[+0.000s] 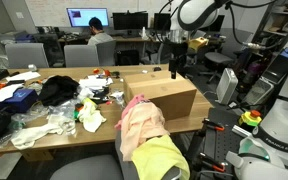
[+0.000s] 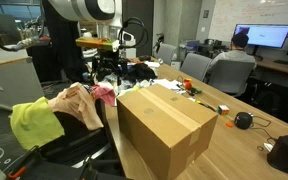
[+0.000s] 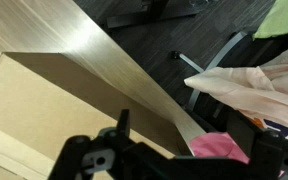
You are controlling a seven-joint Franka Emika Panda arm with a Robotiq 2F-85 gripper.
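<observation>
My gripper is open, with bare space between its dark fingers, above the table edge beside a cardboard box. In the wrist view the box [image 3: 46,110] fills the left side. Pink cloth [image 3: 220,146] shows by the right finger, with paler cloth [image 3: 264,90] and a green-yellow corner [image 3: 282,18] further up. In exterior view 1 the pink cloth [image 1: 144,127] and yellow cloth [image 1: 159,158] drape over a chair in front of the box [image 1: 174,102]. Exterior view 2 shows yellow cloth [image 2: 34,122] and pink cloth [image 2: 76,103] left of the box [image 2: 169,122].
Clothes and small items crowd the table [image 1: 59,139] left of the box. A black device [image 2: 286,155] and a dark round object [image 2: 244,120] sit right of it. A person [image 2: 233,42] is seated in the background. Bare wood shows between box and devices.
</observation>
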